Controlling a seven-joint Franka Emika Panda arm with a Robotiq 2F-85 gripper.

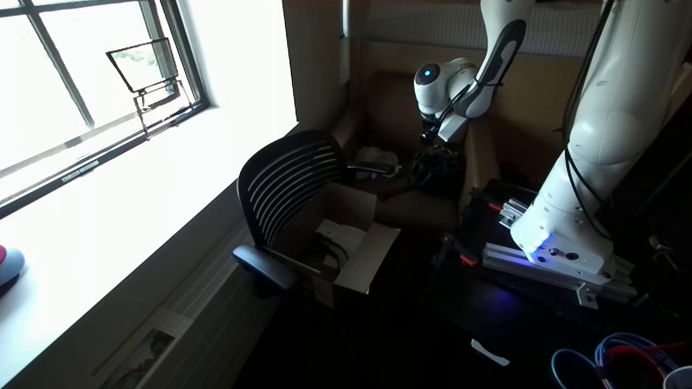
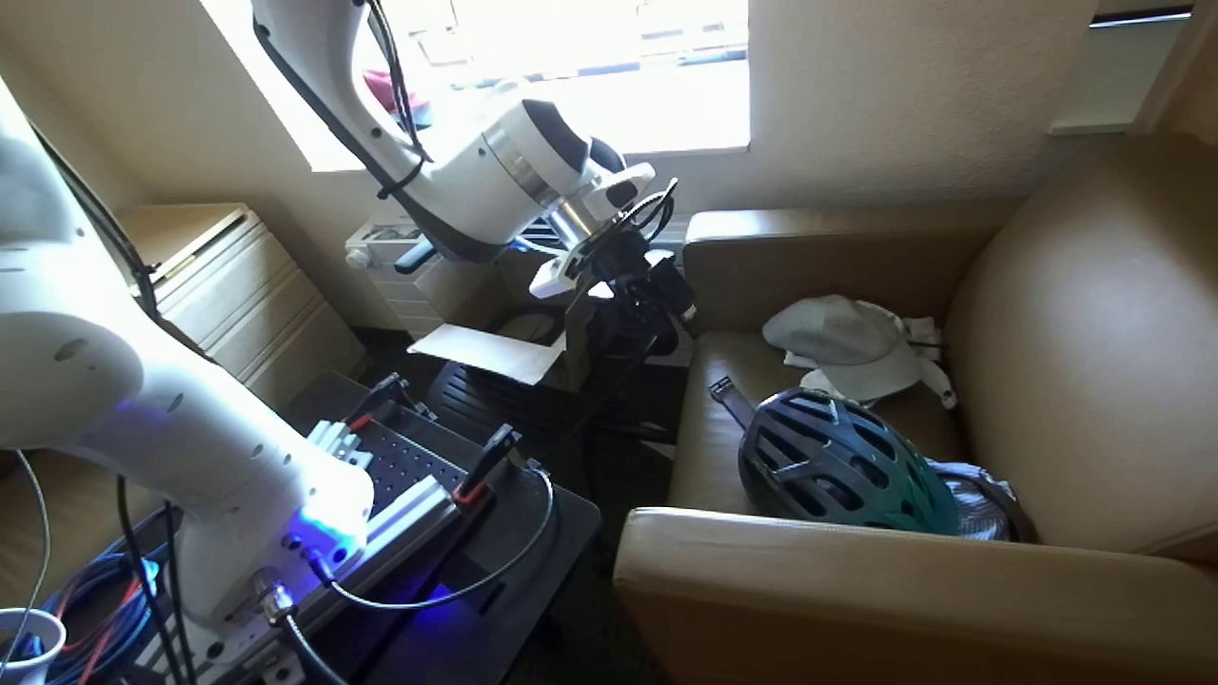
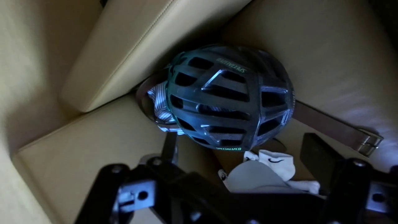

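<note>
My gripper is open in the wrist view, its two dark fingers wide apart and nothing held between them. A dark green bicycle helmet (image 3: 227,99) lies dome up on the tan armchair seat, ahead of the fingertips and apart from them. Striped cloth (image 3: 161,102) and part of a brown belt (image 3: 328,128) show from under or beside the helmet. A grey-white cap (image 3: 257,177) and white socks (image 3: 279,164) lie close by, partly hidden by my gripper. In exterior view 2 the helmet (image 2: 845,462) rests near the front armrest.
The armchair's armrest (image 2: 913,571) rises beside the helmet. An open cardboard box (image 1: 353,201) sits on a black office chair (image 1: 295,175) by the window. A dark table (image 1: 454,311) carries the arm's base, with blue and red cables at one corner.
</note>
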